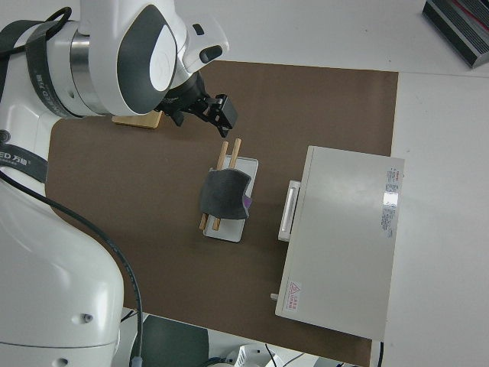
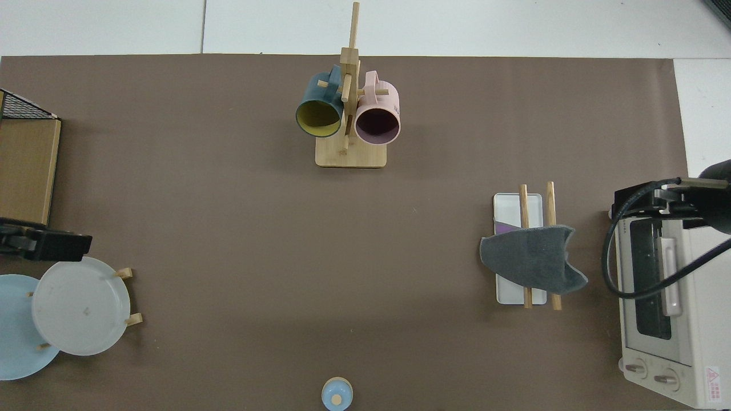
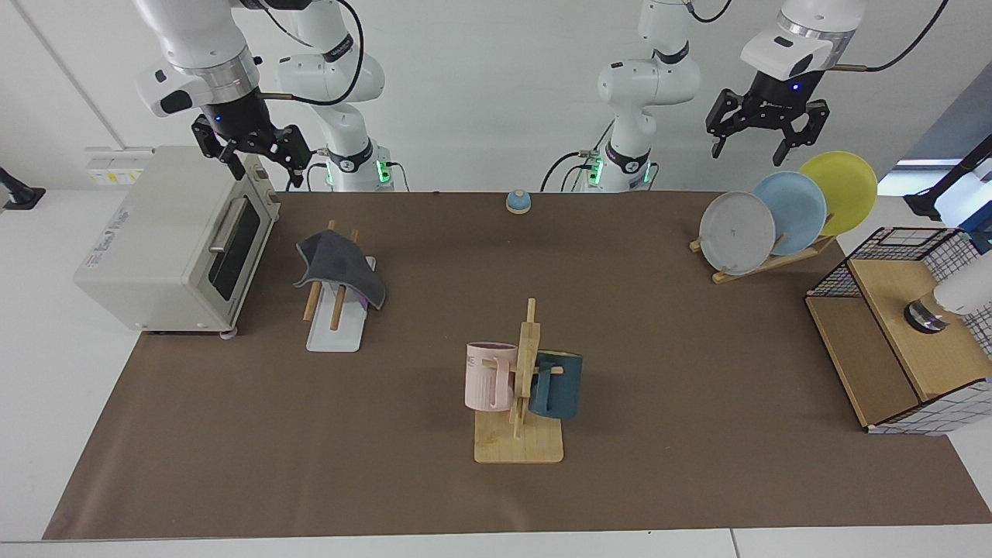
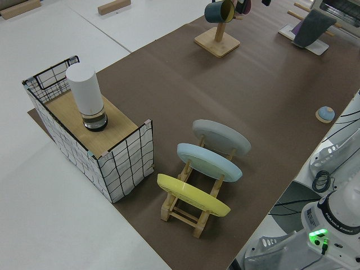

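Note:
A grey cloth (image 2: 531, 257) drapes over a wooden rack on a white tray (image 2: 510, 291) at the right of the mat. In the left view one gripper (image 3: 267, 160) hangs above the white oven (image 3: 158, 242), near that rack; in the top view it is over the oven at far right. The other gripper (image 3: 750, 130) hangs above the plate rack, by the white plate (image 2: 81, 307) and blue plate (image 2: 17, 329). Both hold nothing visible. A wooden stand (image 2: 349, 154) carries a blue mug (image 2: 318, 103) and a pink mug (image 2: 377, 113).
A mesh-sided wooden shelf (image 2: 27, 171) with a white cylinder (image 4: 84, 90) stands at the left. A yellow plate (image 4: 194, 196) is in the plate rack. A small blue dome (image 2: 337, 390) lies at the near edge. The middle of the mat is clear.

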